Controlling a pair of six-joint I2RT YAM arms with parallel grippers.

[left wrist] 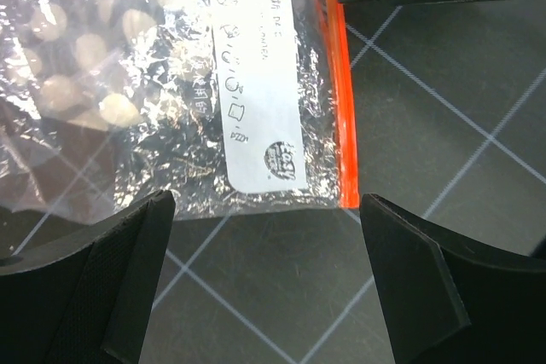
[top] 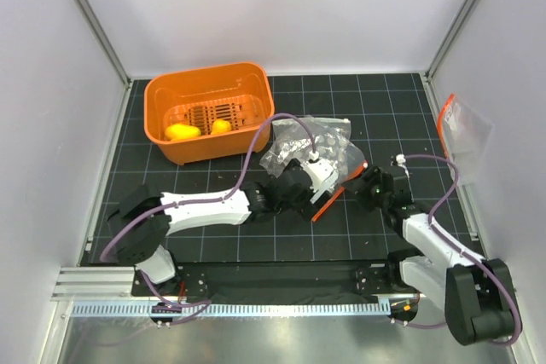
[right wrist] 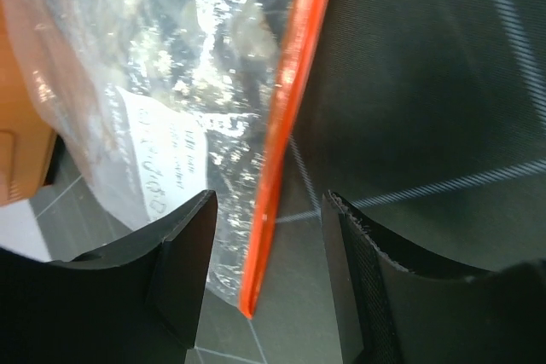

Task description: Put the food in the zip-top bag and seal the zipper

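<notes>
A clear zip bag (top: 303,142) with a white label and an orange zipper edge (right wrist: 290,74) lies flat on the dark tiled mat. My left gripper hangs open over the bag's lower edge, near the label (left wrist: 252,83). My right gripper is open beside the orange zipper, with nothing held between its fingers. The orange bin (top: 209,74) at the back left holds yellow food items (top: 183,131).
Another clear bag with an orange edge (top: 461,138) is at the right wall. Bare mat (top: 162,185) shows at the left and at the back right.
</notes>
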